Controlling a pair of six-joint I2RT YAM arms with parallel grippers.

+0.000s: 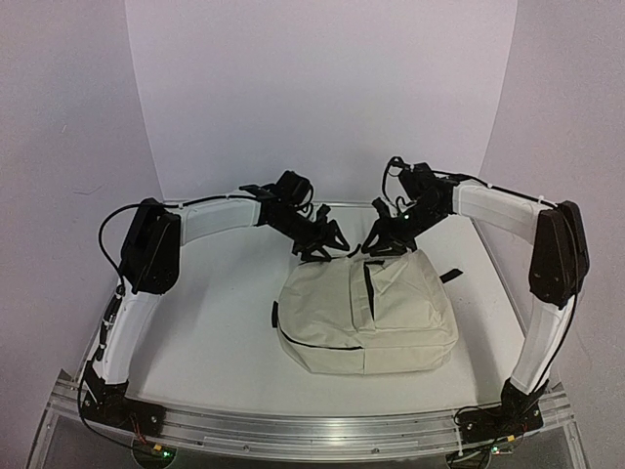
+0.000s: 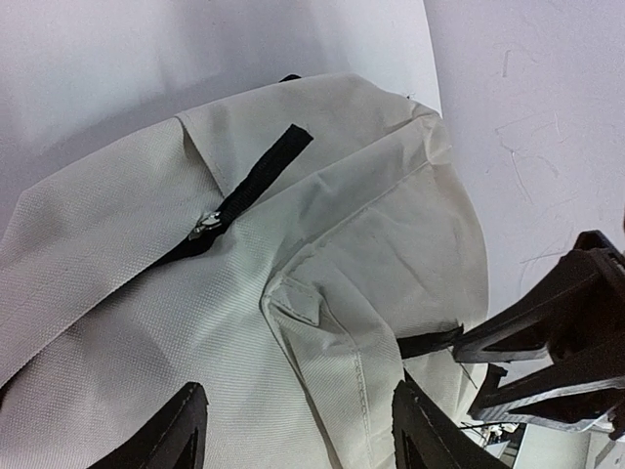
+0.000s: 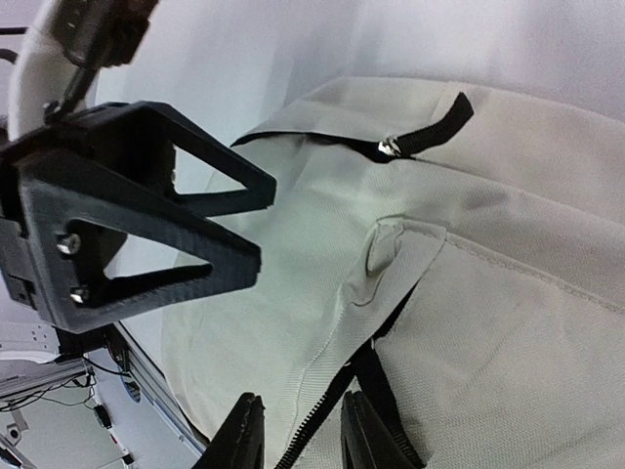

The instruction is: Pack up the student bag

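Observation:
A cream cloth bag (image 1: 322,303) with black zips lies flat in the middle of the table. In the left wrist view a black zip pull (image 2: 262,181) lies on its upper edge, and a folded flap (image 2: 337,352) runs down the cloth. My left gripper (image 1: 329,250) is over the bag's top edge; its fingers (image 2: 176,435) stand wide apart with only cloth below. Just to the right, my right gripper (image 1: 376,246) is over the same edge. Its fingers (image 3: 239,435) stand part open, above the flap and a black zip (image 3: 317,415); no firm hold shows.
The two grippers are close together, with little room between them. Bare white table (image 1: 215,322) lies left of the bag, with a narrower strip to its right. A metal rail (image 1: 312,428) borders the front; pale walls stand around.

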